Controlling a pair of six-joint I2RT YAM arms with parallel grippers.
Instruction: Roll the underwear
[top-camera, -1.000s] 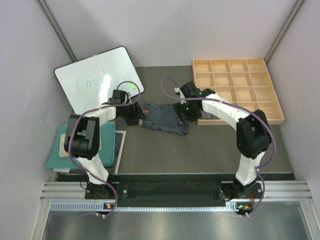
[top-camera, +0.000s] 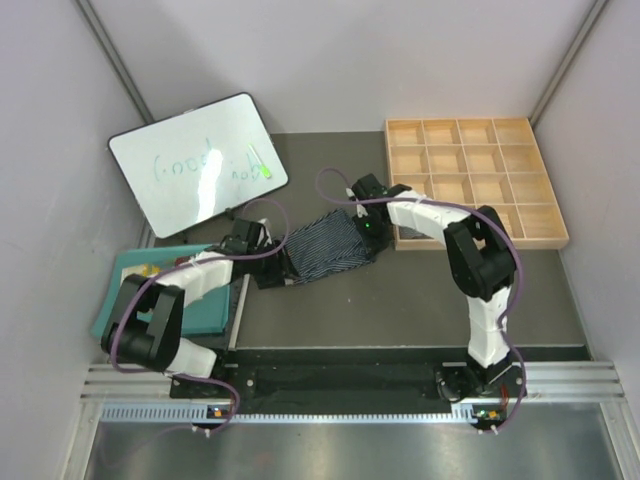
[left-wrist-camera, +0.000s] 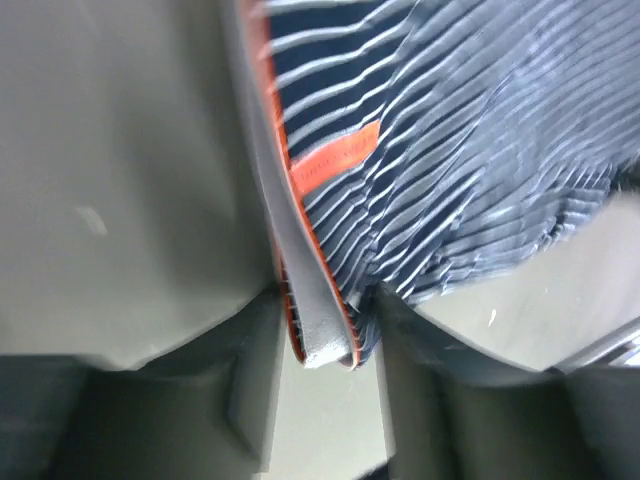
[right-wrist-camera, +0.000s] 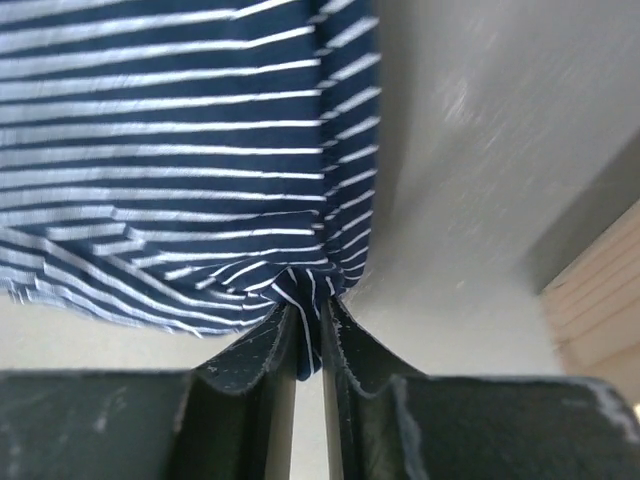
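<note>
The navy and white striped underwear (top-camera: 325, 246) lies folded on the grey table, a grey waistband edge with orange trim and orange tag (left-wrist-camera: 335, 157) at its left end. My left gripper is at that end's lower corner, fingers either side of the waistband corner, part open; whether they grip it is blurred. My right gripper is at the lower right corner of the cloth (right-wrist-camera: 160, 150), its fingers close together around a bunched bit of fabric.
A wooden compartment box (top-camera: 480, 160) stands right of the cloth. A whiteboard (top-camera: 180, 140) lies at back left, a teal bin (top-camera: 205, 315) at front left. The front middle of the table is clear.
My left gripper has moved toward the front and slightly right, and the cloth's left end is lower, tilting the cloth. My right gripper has come onto the cloth's right corner.
</note>
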